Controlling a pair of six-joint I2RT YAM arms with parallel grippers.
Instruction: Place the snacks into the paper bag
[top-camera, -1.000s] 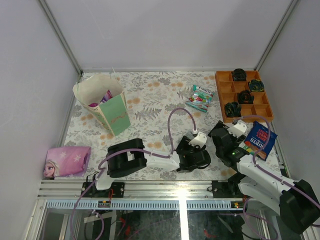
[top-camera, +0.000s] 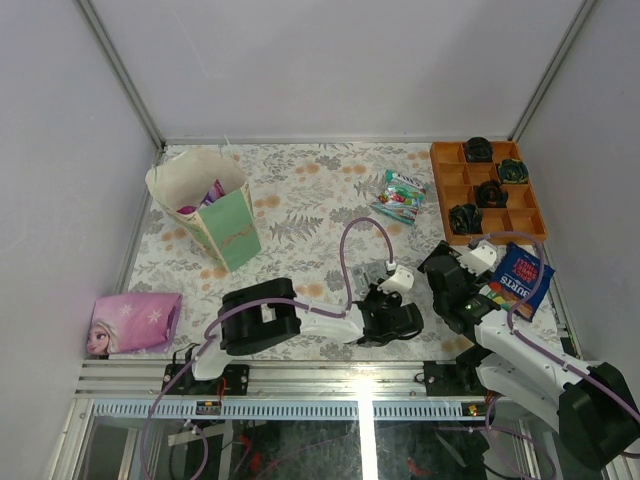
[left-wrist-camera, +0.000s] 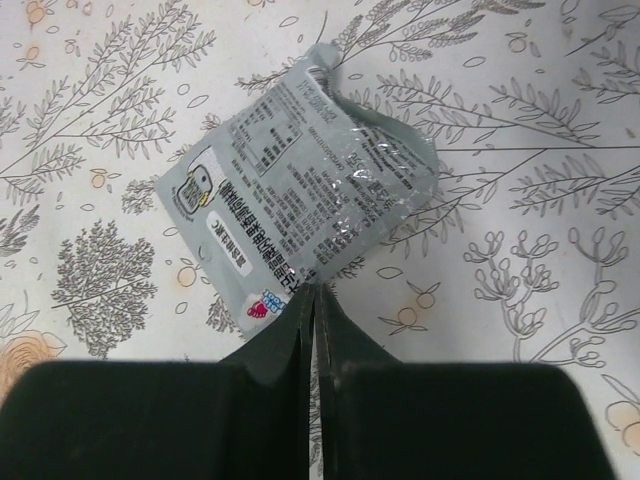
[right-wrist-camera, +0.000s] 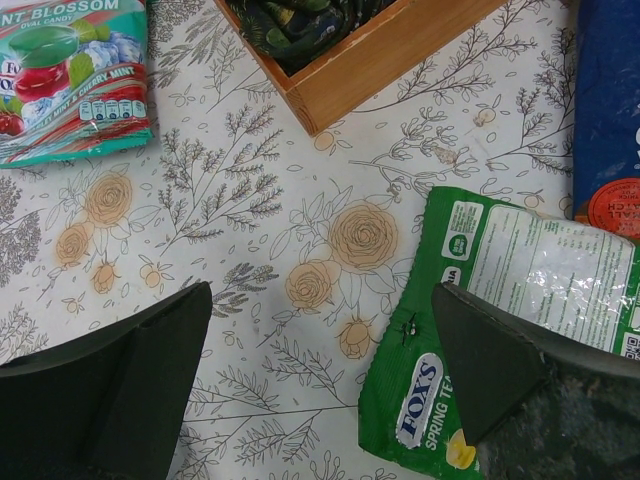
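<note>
A grey snack packet (left-wrist-camera: 300, 165) lies flat on the table in the left wrist view. My left gripper is shut with nothing between its fingers, its tips over the packet's near edge; touching or above it, I cannot tell. In the right wrist view my right gripper stands open and empty, one finger partly covering a green Fox's packet (right-wrist-camera: 405, 405). A red and green candy packet (top-camera: 401, 196) lies beyond the arms, and a blue packet (top-camera: 520, 275) at the right. The paper bag (top-camera: 232, 232) stands open at the left with something purple inside.
A wooden compartment tray (top-camera: 458, 185) holding several dark rolled items stands at the back right. At the front left rests a pink pouch (top-camera: 135, 322). The cloth between bag and candy packet is clear.
My left gripper has shifted slightly right and its dark fingers no longer spread over the grey packet, which now shows more in the top view. Its fingers closed but missed the packet, which is still lying on the table. The right arm has barely moved.
</note>
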